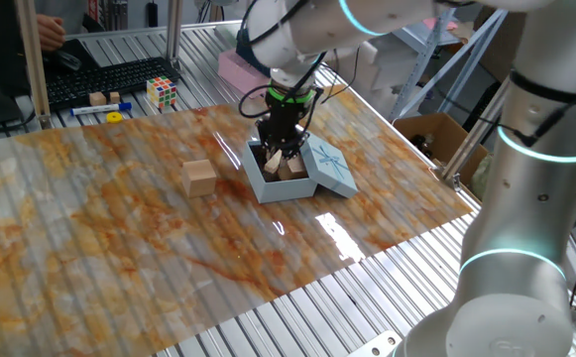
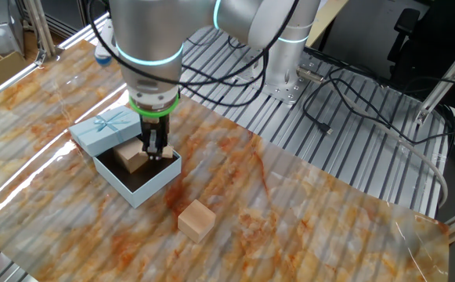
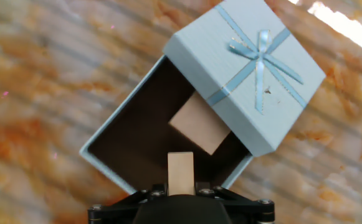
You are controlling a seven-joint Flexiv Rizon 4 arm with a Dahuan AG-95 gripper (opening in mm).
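A light blue box (image 1: 286, 191) stands open, its bowed lid (image 3: 271, 68) leaning on one side of it. Over the opening is my gripper (image 2: 155, 153), pointing down and shut on a small wooden block (image 3: 181, 173). This block's pale end also shows below the fingers in exterior view 1. Inside the box a larger wooden block (image 3: 200, 123) lies partly under the lid's edge. A wooden cube (image 2: 196, 221) rests on the marbled sheet, outside the box. The fingers' contact with the held block is mostly hidden in the wrist view.
At the back left are a Rubik's cube (image 1: 162, 92), a blue marker (image 1: 101, 108), a yellow ring (image 1: 114, 117) and a keyboard (image 1: 109, 84). A pink box (image 1: 241, 72) is behind the blue box. The marbled sheet (image 1: 79, 248) is widely clear toward the front left.
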